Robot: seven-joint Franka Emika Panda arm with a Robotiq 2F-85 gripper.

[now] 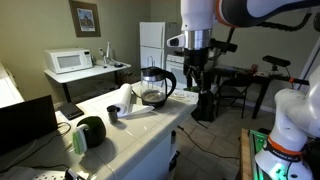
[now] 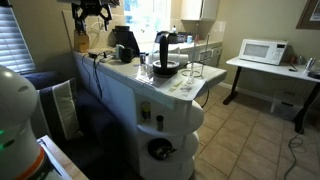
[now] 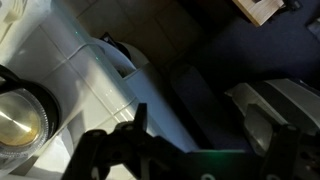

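My gripper (image 1: 197,82) hangs beside the white counter (image 1: 150,128), over the open floor side, with its fingers open. In the wrist view two dark fingers (image 3: 140,116) stand far apart and nothing shows between them. A glass pot with a black handle (image 1: 153,86) stands on the counter; from above, a round glass vessel (image 3: 22,118) shows at the left edge. Near it lies a white roll-like object (image 1: 123,97). A dark mug (image 1: 112,115) and a black-and-green rounded thing (image 1: 93,131) are closer to the near end.
A dark monitor (image 1: 32,125) stands at the counter's left. Below the counter, curved shelves (image 2: 165,153) hold small items. Far off are a microwave (image 1: 68,60) and a stove (image 1: 183,70). Floor (image 2: 235,150) beyond the shelves is largely free.
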